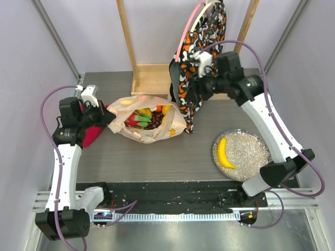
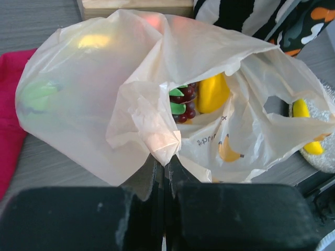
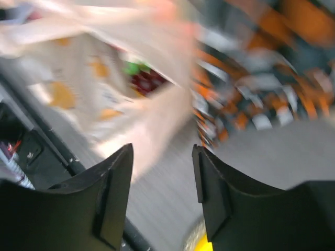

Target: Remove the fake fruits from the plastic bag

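Note:
A translucent plastic bag (image 1: pixel 149 135) lies open on the table, with red, green, yellow and orange fake fruits inside. Dark grapes (image 1: pixel 155 119) and a yellow fruit (image 2: pixel 212 94) show through its mouth. My left gripper is shut on the bag's edge, pinching gathered plastic at its tips. A fake banana (image 1: pixel 223 153) rests on the round silver plate (image 1: pixel 250 172). My right gripper is raised to the right of the bag, its fingers apart and nothing between them; the right wrist view is blurred.
A patterned cloth bag (image 1: pixel 184 78) hangs from a wooden rack (image 1: pixel 152 78) behind the plastic bag, close to my right gripper. Red cloth (image 1: pixel 93 134) lies by the left gripper. The table's front middle is clear.

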